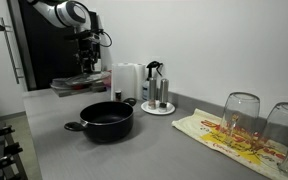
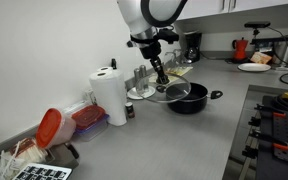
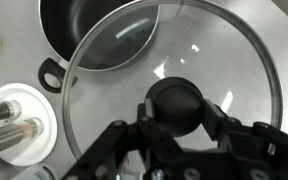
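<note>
A glass lid (image 3: 134,95) with a round black knob (image 3: 177,107) hangs level in the air, its knob gripped by my gripper. Below it in the wrist view, a black pot (image 3: 79,35) stands on the table, uncovered, with the lid's edge overlapping part of it. In exterior view 1 the pot (image 1: 106,122) is right of the lid (image 1: 81,85) and lower, and my gripper (image 1: 87,68) is at the upper left. Exterior view 2 shows the lid (image 2: 169,93) beside and above the pot (image 2: 189,100).
A white plate (image 1: 158,108) with grinders stands behind the pot, close to white paper rolls (image 1: 129,80). Two upturned glass jars (image 1: 241,112) rest on a patterned cloth (image 1: 199,125) at the right. The grey table (image 1: 164,150) is clear in front.
</note>
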